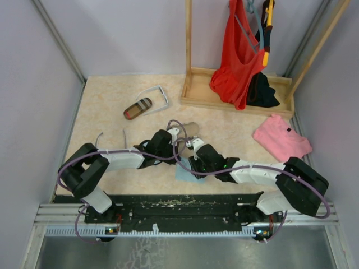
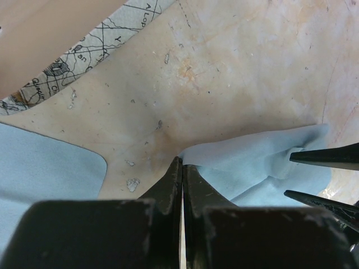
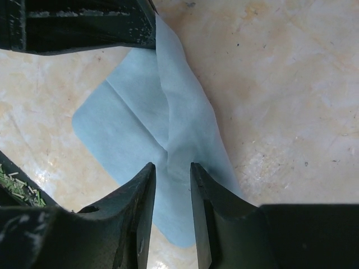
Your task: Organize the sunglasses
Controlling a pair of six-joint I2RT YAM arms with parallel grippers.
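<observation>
A light blue cloth (image 1: pixel 184 172) lies folded between both grippers near the front edge. My left gripper is shut on a raised corner of it, which also shows in the right wrist view (image 3: pixel 182 95). My right gripper hangs over the cloth with its fingertips a little apart. A second flat blue cloth (image 2: pixel 45 168) shows in the left wrist view, along with part of a glasses case (image 2: pixel 73 67) with a map print. A plaid case (image 1: pixel 137 109) lies at the back left.
A white frame-like item (image 1: pixel 164 96) lies behind the plaid case. A wooden tray (image 1: pixel 199 89) with red fabric (image 1: pixel 235 67) stands at the back. A pink cloth (image 1: pixel 280 140) lies right. The back left table is otherwise clear.
</observation>
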